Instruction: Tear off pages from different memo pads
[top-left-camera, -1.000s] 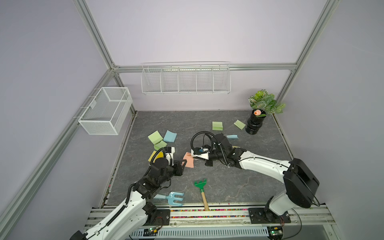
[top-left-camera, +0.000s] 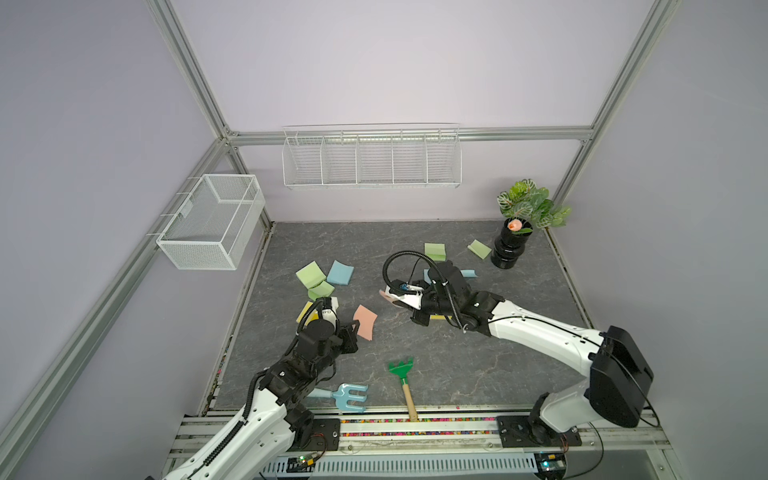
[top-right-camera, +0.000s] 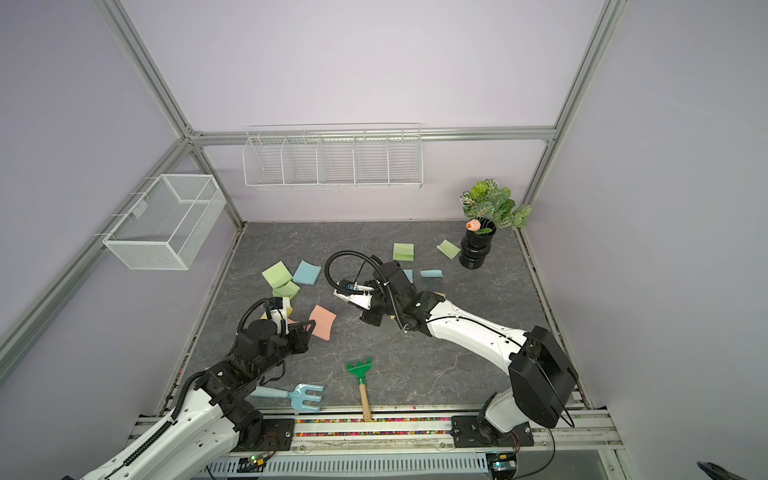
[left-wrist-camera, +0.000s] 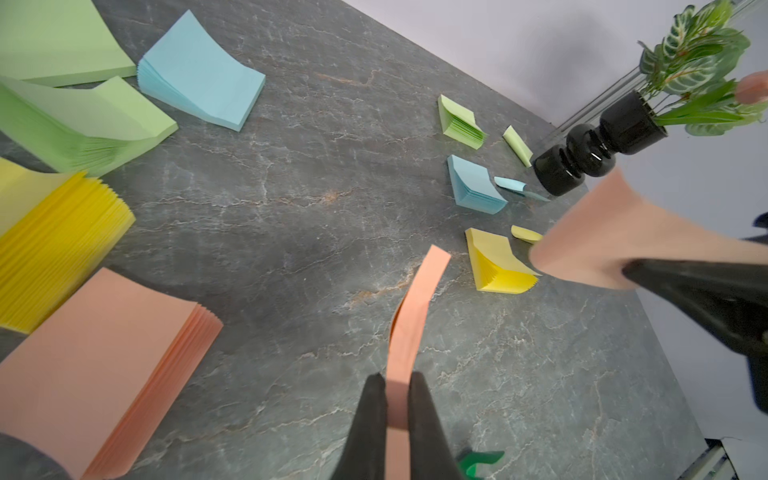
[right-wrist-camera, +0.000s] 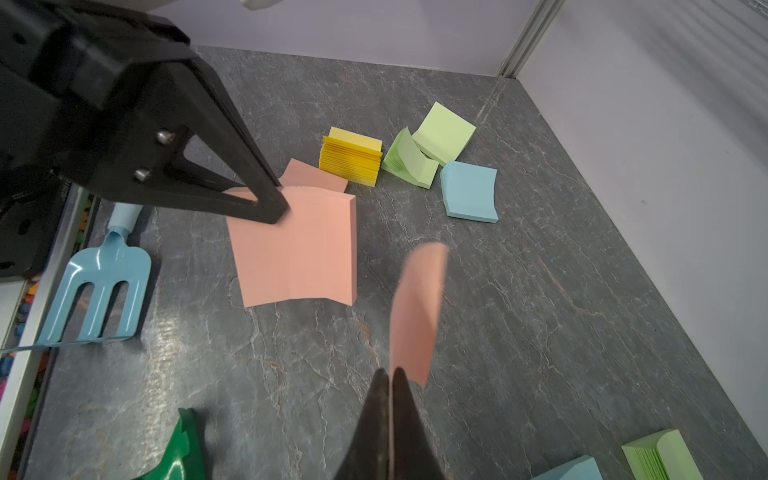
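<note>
My left gripper is shut on a thin pink pad, seen nearly edge-on in the left wrist view and as a broad square (right-wrist-camera: 292, 256) in the right wrist view. My right gripper is shut on a pink sheet (left-wrist-camera: 592, 240), apart from the left gripper's pad and curled. A pink pad (left-wrist-camera: 88, 360) lies on the table beside a yellow pad (left-wrist-camera: 64, 248). Green (right-wrist-camera: 444, 132) and blue pads (left-wrist-camera: 200, 76) lie behind them, and more pads, including a yellow one (left-wrist-camera: 500, 264), lie to the right.
A black vase with a plant (top-left-camera: 506, 252) stands back right. A blue fork (top-left-camera: 349, 396) and green rake (top-left-camera: 401, 369) lie along the front edge. Wire baskets (top-left-camera: 368, 160) hang on the walls. The table's middle front has free room.
My left gripper has moved left with its pink pad, and my right arm has shifted a little rightward. The held pink pad and the pink sheet are now farther apart.
</note>
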